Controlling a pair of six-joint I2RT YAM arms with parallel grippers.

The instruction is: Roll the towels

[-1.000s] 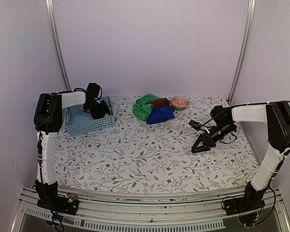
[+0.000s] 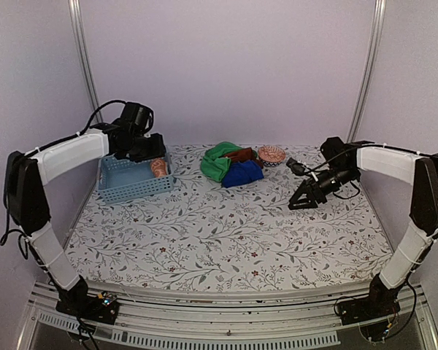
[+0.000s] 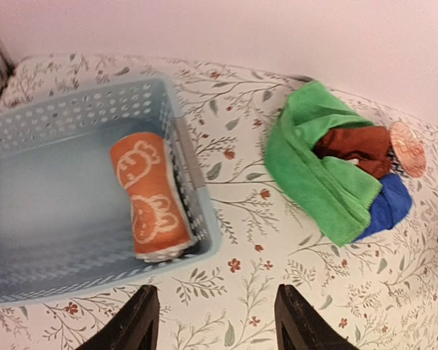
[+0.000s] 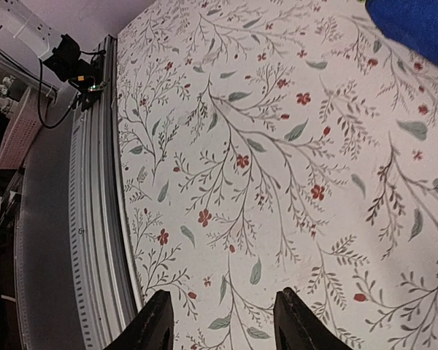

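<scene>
Inside the blue basket (image 3: 51, 219) at the left lies a rolled orange and white towel (image 3: 152, 195), against the basket's right wall. My left gripper is above the basket area, its fingers apart with nothing between them. A loose pile at the back of the table holds a green towel (image 2: 216, 162), a dark red towel (image 2: 241, 155) and a blue towel (image 2: 242, 173); all are crumpled. Over the right side of the table, my right gripper is also open and empty, with bare tablecloth below. A corner of the blue towel (image 4: 420, 29) shows in the right wrist view.
Beside the pile stands a round red and white patterned bowl (image 2: 271, 154) at the back. The middle and front of the flower-printed table (image 2: 204, 240) are clear. Walls rise behind and at both sides.
The left gripper has lifted up out of the basket, leaving the orange towel there in plain sight. My right arm has risen slightly. The towel pile has stayed in place.
</scene>
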